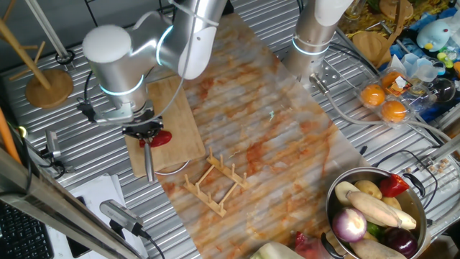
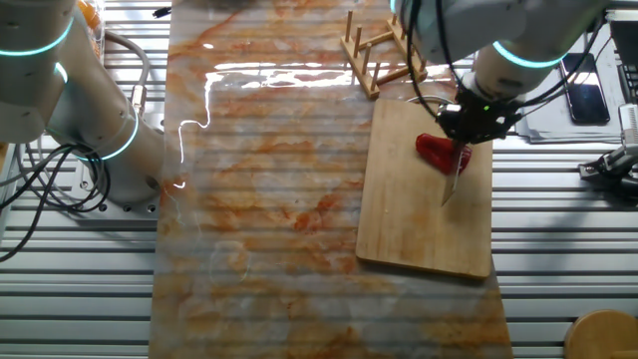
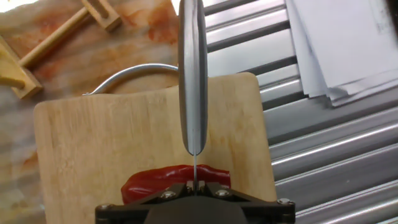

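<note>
My gripper is shut on a knife (image 3: 194, 81). The knife's grey handle sticks out away from the fingers in the wrist view, and its thin blade (image 2: 453, 185) points the other way in exterior view 2. Beneath the gripper, a red pepper (image 3: 158, 179) lies on the wooden cutting board (image 3: 106, 134). In exterior view 2 the blade crosses the right part of the pepper (image 2: 435, 152); whether it has cut into it cannot be told. The gripper's body hides part of the pepper in the wrist view.
A wooden peg rack (image 1: 217, 185) stands just beyond the board's handle end. A metal pot (image 1: 332, 208) full of vegetables sits at the front right. White papers (image 3: 348, 43) lie beside the board. The marbled mat (image 2: 269, 199) has wide clear room.
</note>
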